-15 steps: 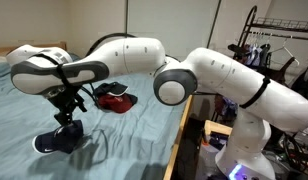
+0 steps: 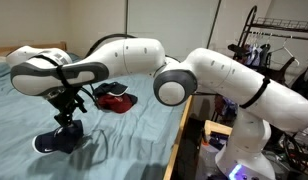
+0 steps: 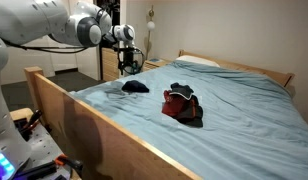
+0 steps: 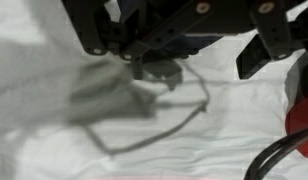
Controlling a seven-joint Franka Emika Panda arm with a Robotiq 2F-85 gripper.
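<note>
A dark navy cap (image 2: 58, 138) with a pale-edged brim lies on the blue bed sheet in exterior view 1. It also shows as a dark shape (image 3: 136, 86) toward the far left of the bed in exterior view 2. Just above it points my gripper (image 2: 76, 106), its fingers open. In the wrist view the two fingers of my gripper stand wide apart. A dark piece of cloth (image 4: 190, 46) shows behind them, mostly hidden by the gripper body; I see nothing held. Whether the fingertips touch the cap cannot be told.
A pile of red and black caps (image 3: 182, 104) rests farther along the bed, apart from the navy one. A wooden bed rail (image 3: 104, 130) runs along the near side. Much of the blue sheet (image 3: 244, 115) is bare. Clothes hang on a rack (image 2: 279, 50) at right.
</note>
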